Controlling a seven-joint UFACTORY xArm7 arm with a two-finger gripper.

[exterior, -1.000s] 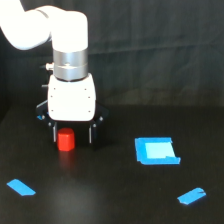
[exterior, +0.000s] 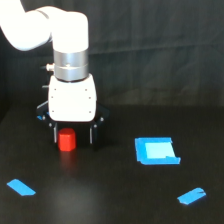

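Observation:
A small red block [exterior: 67,140] is on the dark table at the left, below my white gripper. My gripper [exterior: 73,134] points down over it, its dark fingers [exterior: 92,133] set apart. The block appears between them, nearer the left finger, with a dark gap on the right. Whether the left finger touches it I cannot tell.
A blue-bordered piece with a pale centre [exterior: 158,151] lies on the right. Blue strips lie near the front, one at the left [exterior: 20,187] and one at the right [exterior: 192,196]. The front middle of the table is clear, and a dark curtain hangs behind.

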